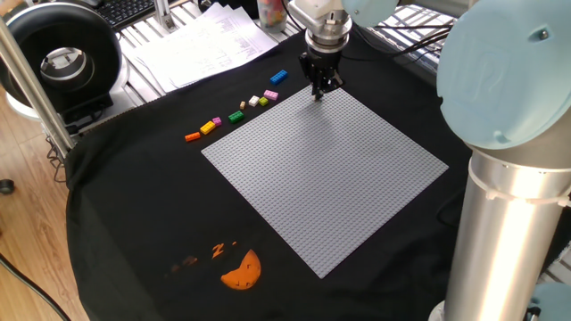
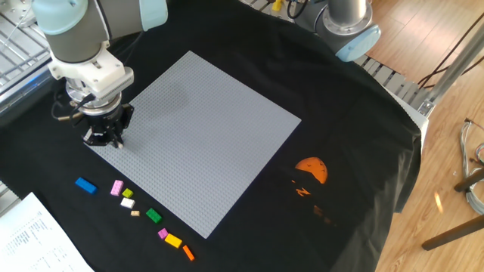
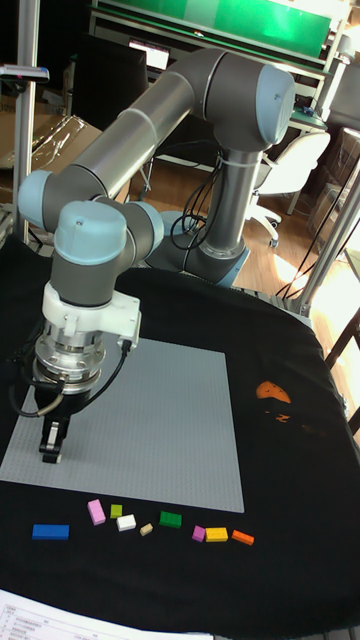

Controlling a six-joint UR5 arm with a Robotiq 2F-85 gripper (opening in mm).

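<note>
A large grey baseplate point(image 1: 326, 178) lies flat on the black cloth. My gripper point(image 1: 318, 94) points down over the plate's corner nearest the blue brick, its tips low against the studs. Exterior view 2 has the gripper point(image 2: 119, 143) over that same corner, with a small pale spot at the tips that is too small to make out. From the front, the gripper point(image 3: 50, 454) looks narrow, its fingers close together; whether anything is between them cannot be told. Beside the plate lies a loose row of bricks, among them blue point(image 3: 51, 531), pink point(image 3: 97, 512), green point(image 3: 170, 519), yellow point(image 3: 216, 534) and orange point(image 3: 244, 538).
White point(image 2: 128, 203), lime point(image 2: 128, 193), tan point(image 2: 135, 213) and magenta point(image 2: 162, 234) small bricks share the row. Paper sheets point(image 1: 201, 49) lie beyond the cloth's edge. An orange print point(image 1: 242, 270) marks the cloth. The rest of the plate is bare.
</note>
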